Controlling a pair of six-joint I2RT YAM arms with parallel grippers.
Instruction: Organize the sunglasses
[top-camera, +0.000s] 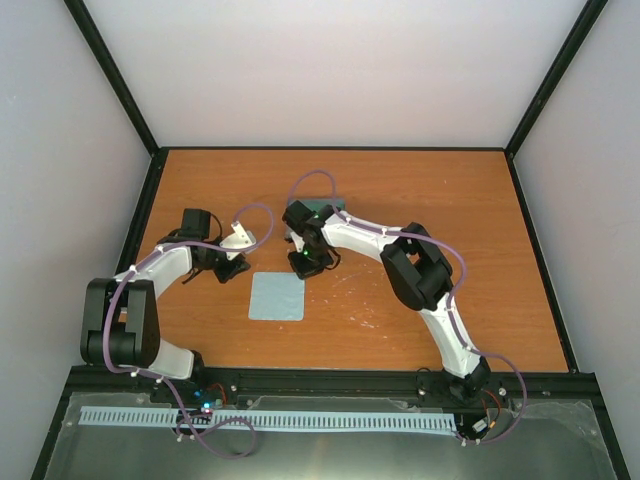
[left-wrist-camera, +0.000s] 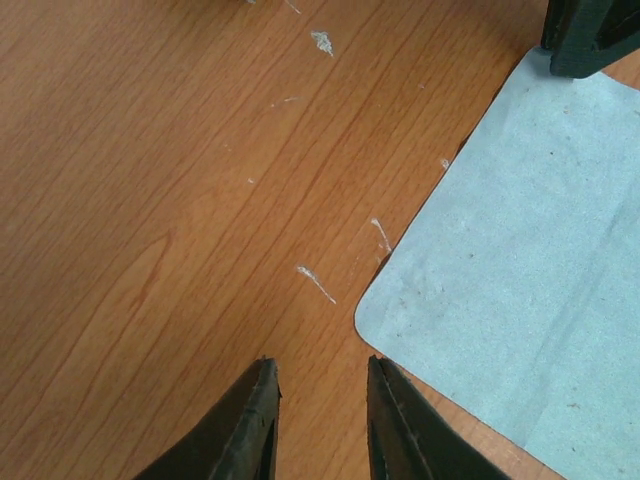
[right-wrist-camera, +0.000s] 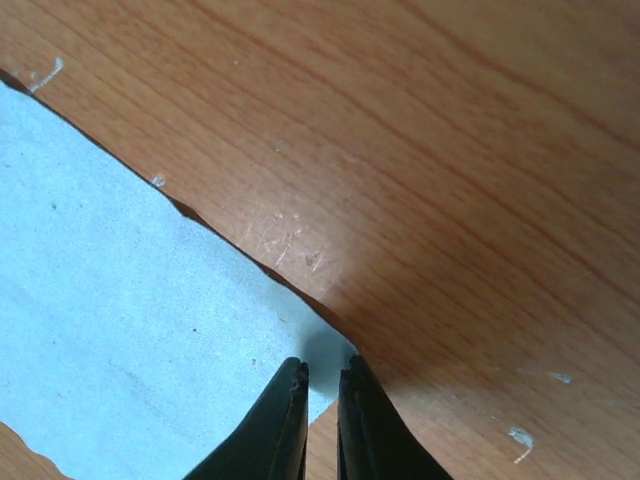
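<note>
No sunglasses can be made out. A light blue cloth (top-camera: 276, 296) lies flat on the table. My left gripper stands open over bare wood just left of the cloth, nothing between its fingers. My right gripper is shut at the cloth's upper right corner in the top view, with the cloth's corner between its fingertips. In the left wrist view, a black finger of it appears at the cloth's far corner. It touches the cloth.
A grey-green item (top-camera: 327, 204) lies at the back, partly hidden by the right arm, too covered to identify. The wooden table (top-camera: 420, 180) is clear at the back right and front right. Walls and a dark frame border it.
</note>
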